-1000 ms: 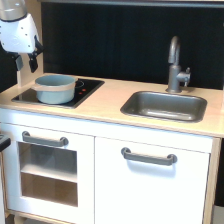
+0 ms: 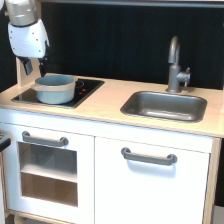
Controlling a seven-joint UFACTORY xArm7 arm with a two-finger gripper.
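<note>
A pale blue-grey pot (image 2: pixel 55 92) rests on the black cooktop (image 2: pixel 92 88) at the left of the toy kitchen's counter. Just above and left of its rim, my gripper (image 2: pixel 35 70) points downward below the white arm. Its dark fingers look spread apart, with nothing visible between them. Whether a fingertip touches the pot is too small to tell.
To the right, a grey sink (image 2: pixel 165 105) is set into the wooden counter (image 2: pixel 108 101), with a dark faucet (image 2: pixel 176 68) behind it. Below are a glass-fronted oven door (image 2: pixel 50 165) and a white cabinet door (image 2: pixel 145 185). The counter between cooktop and sink is clear.
The arm and gripper have moved right and slightly down, closer to the pot. The pot has not visibly moved.
</note>
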